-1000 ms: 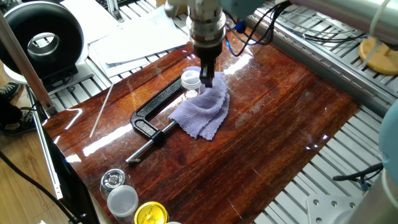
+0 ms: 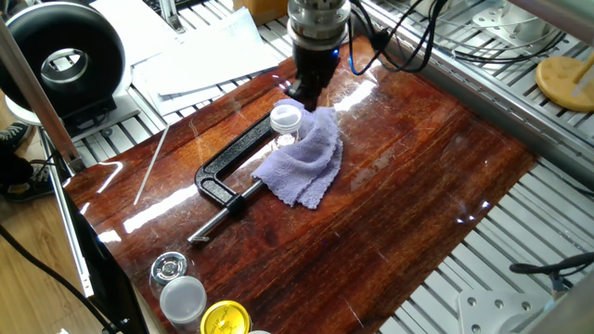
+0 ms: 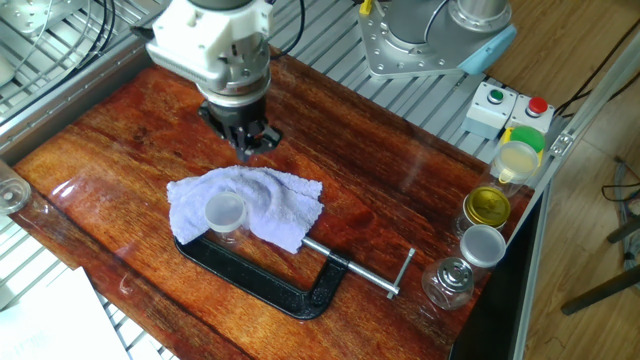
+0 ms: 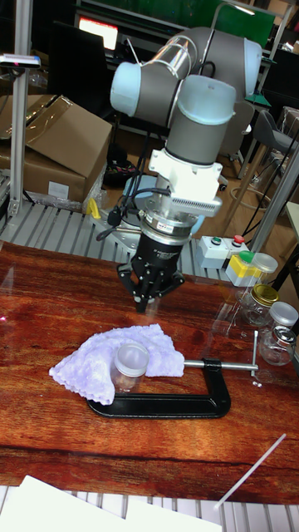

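A lilac cloth (image 2: 304, 165) lies crumpled on the brown wooden table, partly over a black C-clamp (image 2: 229, 169). At the cloth's edge stands a clear jar with a frosted white lid (image 3: 226, 211), upright beside the clamp's frame. My gripper (image 4: 153, 294) hangs over the table behind the cloth and jar, touching neither. Its dark fingertips (image 3: 243, 150) are together, and nothing shows between them, so it is closed. The clamp's steel screw and cross handle (image 3: 402, 270) stick out past the cloth.
Several jars stand in a row at one table edge, among them one with a gold lid (image 3: 487, 207) and one with a silver lid (image 3: 455, 274). Beyond them is a control box with a red button (image 3: 537, 106). A broad stretch of table (image 2: 399, 204) is bare.
My gripper has drawn back from the cloth and jar toward the table's far edge, its fingers still closed. Cloth, jar and clamp have stayed put.
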